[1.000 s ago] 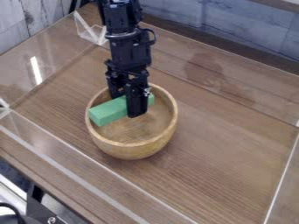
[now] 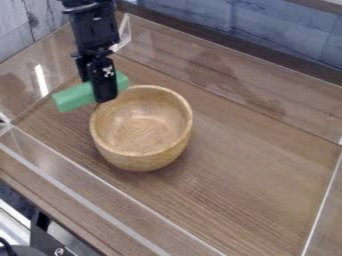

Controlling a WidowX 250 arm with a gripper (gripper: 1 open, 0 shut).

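My gripper [image 2: 102, 76] is shut on a green block [image 2: 75, 94], held at the upper left, just beside and partly over the left rim of a wooden bowl [image 2: 142, 134]. The bowl stands on the wooden table, and its inside is bare.
The wooden table [image 2: 249, 170] is clear to the right of the bowl and in front of it. Its left edge runs along the lower left, with dark objects past it in the corner.
My gripper has lifted the green block out of the bowl and moved it left and toward the back.
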